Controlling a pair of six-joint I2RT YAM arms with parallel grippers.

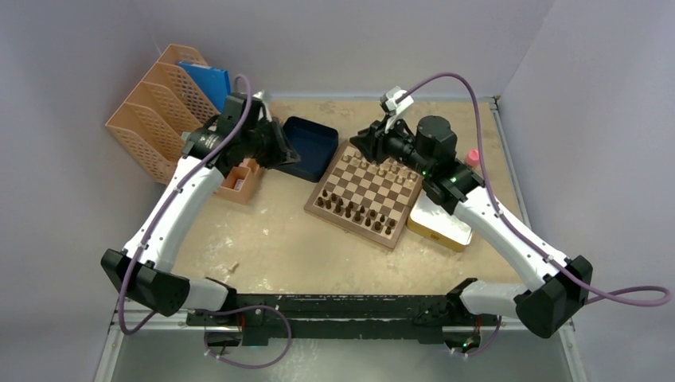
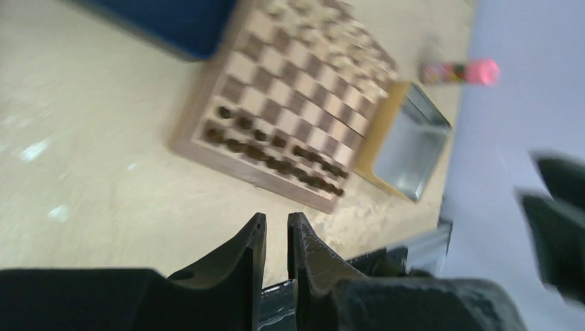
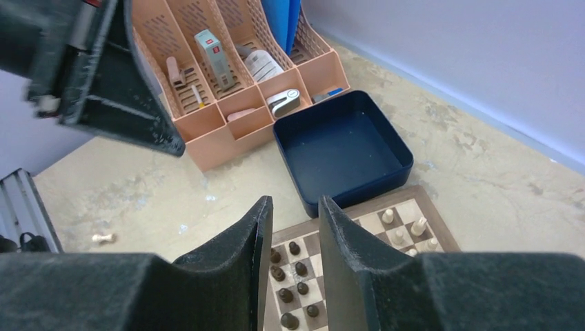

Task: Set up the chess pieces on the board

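Observation:
The chessboard (image 1: 364, 193) lies mid-table, with rows of dark pieces (image 1: 357, 215) along the near edge and pale pieces (image 3: 419, 227) on the far side. My left gripper is above the left of the dark-blue tray (image 1: 314, 137), its fingers slightly apart with nothing visible between them. My right gripper hangs over the board's far left part, fingers apart and empty. A small pale object (image 3: 103, 238), perhaps a piece, lies on bare table at the near left. The left wrist view is blurred.
An orange organizer (image 1: 151, 115) with various items stands at the back left. A yellow tin (image 1: 438, 227) sits right of the board, a pink-capped bottle (image 1: 472, 157) behind it. Walls border the table; the near-left table is mostly clear.

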